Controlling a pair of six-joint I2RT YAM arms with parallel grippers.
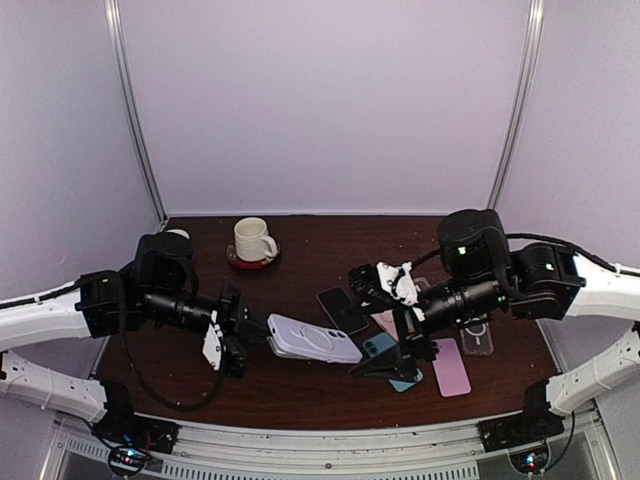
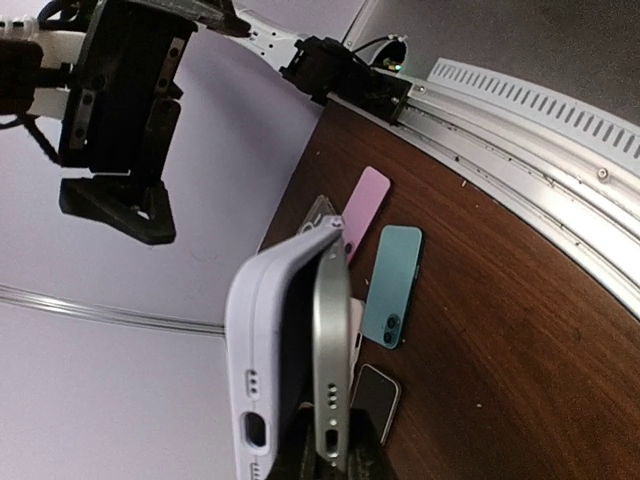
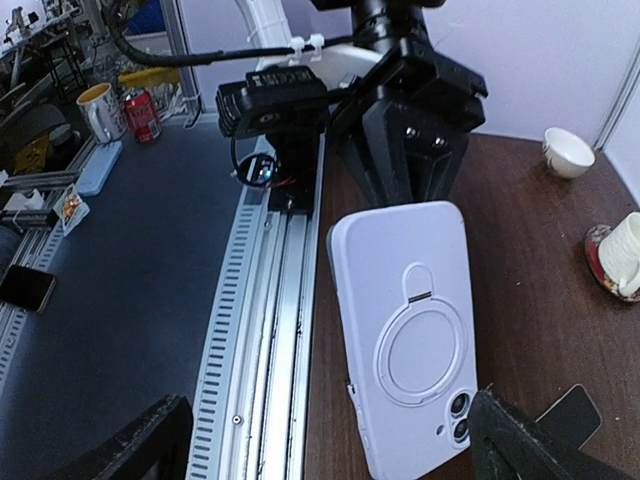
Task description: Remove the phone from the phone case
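Note:
The lavender case (image 1: pixel 314 338) is held in the air by my left gripper (image 1: pixel 255 335), which is shut on its end. In the left wrist view the case (image 2: pixel 258 330) stands partly separated from the silver-sided phone (image 2: pixel 331 340), with a dark gap between them. The right wrist view shows the back of the case (image 3: pixel 410 280), with ring and camera opening. My right gripper (image 1: pixel 375 330) is open, beside and right of the case, with nothing between its fingers.
A teal phone (image 2: pixel 395 270), a pink phone (image 1: pixel 451 375), a black phone (image 1: pixel 338 305) and a clear case (image 1: pixel 477 342) lie on the right of the table. A mug (image 1: pixel 250 238) on a red saucer stands behind.

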